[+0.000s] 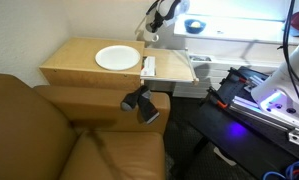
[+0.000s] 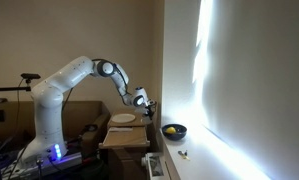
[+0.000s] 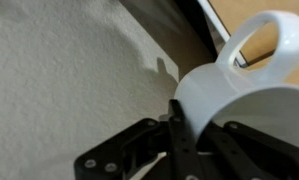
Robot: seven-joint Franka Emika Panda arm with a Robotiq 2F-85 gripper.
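A white mug (image 3: pixel 197 98) fills much of the wrist view, its handle (image 3: pixel 279 45) toward the upper right. My gripper is shut on the mug's wall, with dark fingers at the rim. In exterior view 1 the gripper (image 1: pixel 155 24) hangs at the back of the wooden cabinet top, and the white mug (image 1: pixel 150 36) shows just below it, apparently lifted. In exterior view 2 the gripper (image 2: pixel 148 109) is small, and the mug is hard to make out there.
A white plate (image 1: pixel 118 57) lies on the wooden top (image 1: pixel 74 55), left of the mug. A small white object (image 1: pixel 148 67) sits by the front edge. A dark bowl (image 2: pixel 173 131) with something yellow stands on the ledge. Black cloth-like items (image 1: pixel 140 104) rest on the sofa.
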